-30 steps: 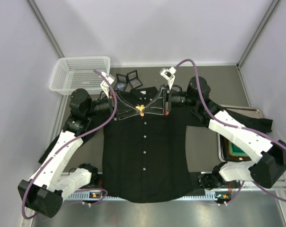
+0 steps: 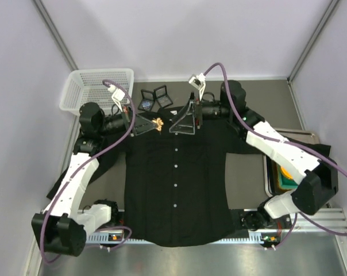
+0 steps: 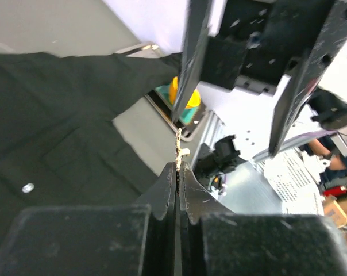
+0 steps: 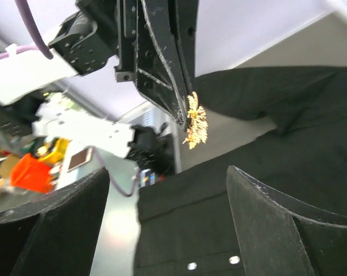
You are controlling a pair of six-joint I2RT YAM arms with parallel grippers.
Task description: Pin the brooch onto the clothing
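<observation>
The gold brooch (image 2: 158,124) is at the tips of my left gripper (image 2: 155,125), which is shut on it above the upper part of the black shirt (image 2: 156,184). In the left wrist view the brooch (image 3: 179,150) stands edge-on between the closed fingertips. Seen from the right wrist, the textured gold brooch (image 4: 195,122) shows its broad side. My right gripper (image 2: 172,125) is open and empty, a short gap to the right of the brooch. The shirt lies spread flat, its row of white buttons facing up. How the brooch's pin stands cannot be made out.
A white basket (image 2: 97,86) stands at the back left, beside two small dark open cases (image 2: 155,98). At the right, a metal tray (image 2: 266,178) holds a green item and a yellow bowl (image 3: 192,99). Most of the shirt's lower front is clear.
The left gripper has moved left with the brooch. The right gripper, earlier shut on the brooch, has opened, let go and turned, leaving a gap between the two.
</observation>
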